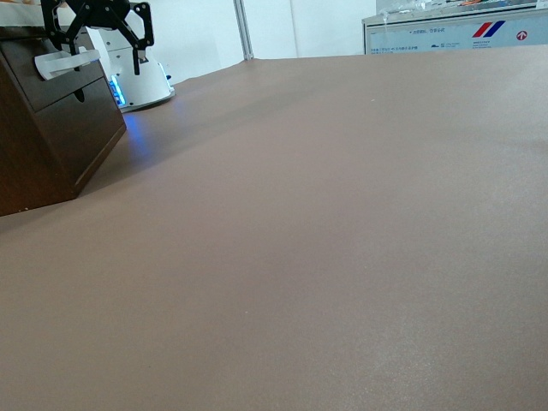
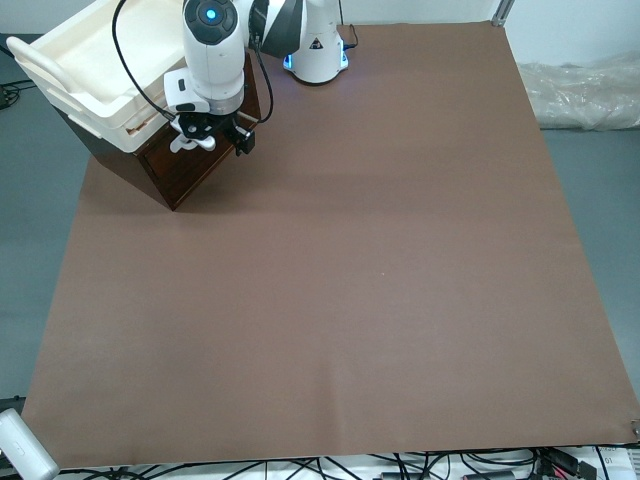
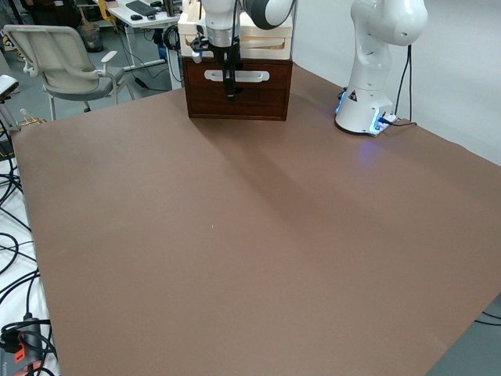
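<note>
A dark wooden drawer cabinet [image 3: 236,106] stands at the table's edge, a cream plastic bin [image 2: 100,70] on top. Its front has a white drawer handle [image 3: 257,76]. My black gripper [image 1: 96,38] hangs in front of the drawer, at the handle's height or slightly above it; in the right view the gripper [image 3: 229,83] overlaps the middle of the handle. I cannot tell whether the fingers touch it or how far apart they are.
The brown tabletop [image 2: 350,280] is bare. My arm's white base [image 3: 365,113] stands beside the cabinet. Cables [image 3: 19,266] run along one table edge outside the surface. An office chair [image 3: 70,70] stands beyond the table.
</note>
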